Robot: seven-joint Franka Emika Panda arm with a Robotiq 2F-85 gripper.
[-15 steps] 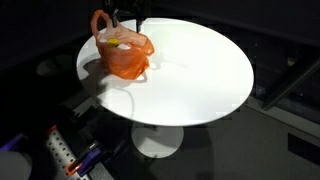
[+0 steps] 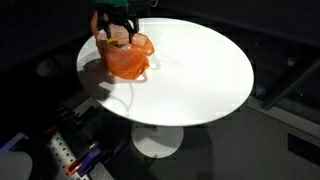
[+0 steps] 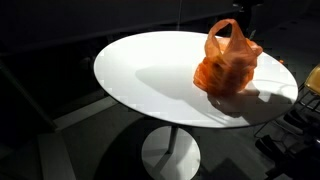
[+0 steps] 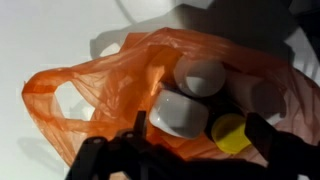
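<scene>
An orange translucent plastic bag [image 2: 126, 60] stands on the white round table, its mouth facing up and a handle loop raised in exterior view 2. Inside it, the wrist view shows a white rounded block [image 4: 179, 114], a white round-topped item [image 4: 200, 75], a pale cylinder-like item [image 4: 259, 95] and a yellow round item [image 4: 231, 133]. My gripper is open above the bag's mouth, its dark fingers well apart. The white block and yellow item appear between and beyond the fingertips; nothing is gripped. The bag's lower contents are hidden.
The white round table [image 2: 190, 75] is bare away from the bag, with wide free room on its surface. The bag stands close to the table's edge. A yellow chair [image 3: 314, 80] is at the right edge of exterior view 2.
My gripper has come down from above to the bag's mouth, staying open. The bag stands in the same place, its raised handle now partly behind the gripper.
</scene>
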